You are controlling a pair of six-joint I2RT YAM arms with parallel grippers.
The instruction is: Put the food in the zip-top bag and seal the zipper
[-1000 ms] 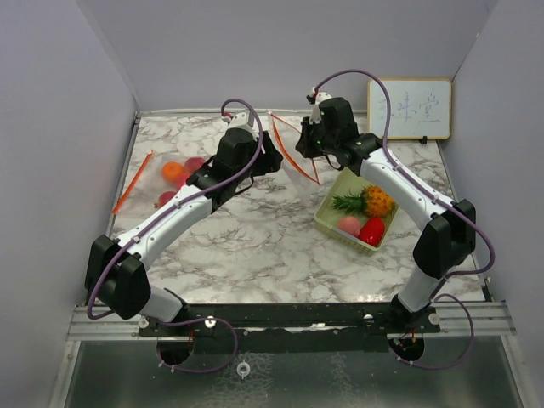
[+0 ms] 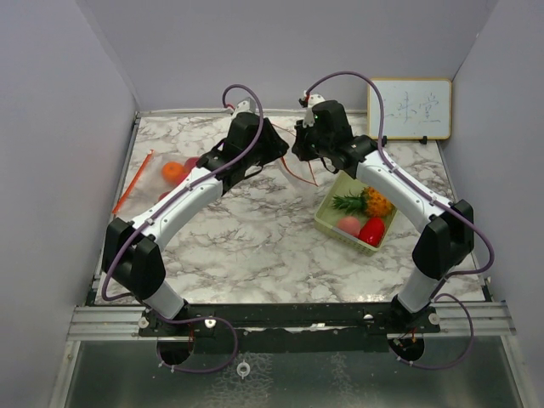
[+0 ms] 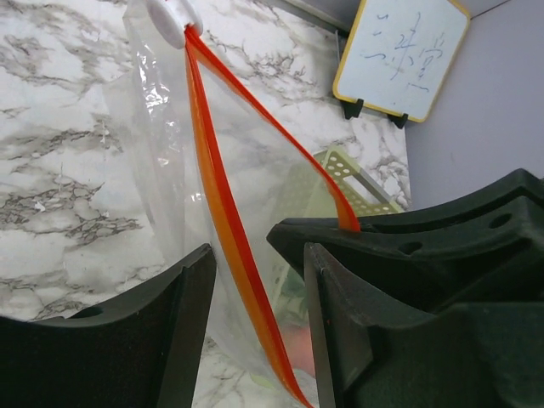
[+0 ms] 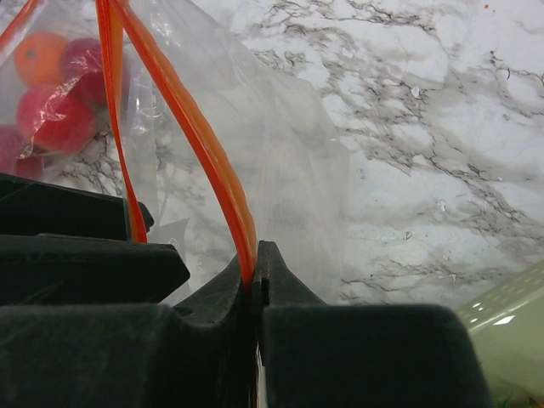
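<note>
A clear zip top bag with an orange zipper rim [image 3: 219, 191] hangs open between my two arms. My right gripper is shut on one side of that rim. My left gripper stands part open, its fingers [image 3: 191, 293] on either side of the opposite orange strip, without visibly pinching it. The two grippers are close together over the middle of the table. To the right, a green basket [image 2: 327, 228] holds a pineapple [image 2: 376, 202], a pinkish round fruit [image 2: 349, 225] and a red fruit [image 2: 372, 231]. No food shows inside the hanging bag.
At the left, another clear bag with an orange zipper edge [image 2: 133, 182] lies on the table, holding an orange [image 2: 173, 172] and several red fruits. A whiteboard [image 2: 412, 109] stands at the back right. The front middle of the marbled table [image 2: 246, 263] is clear.
My left gripper has moved right to the bag's near orange strip. My right gripper has shifted slightly left, still on the rim, and the bag's mouth looks narrower.
</note>
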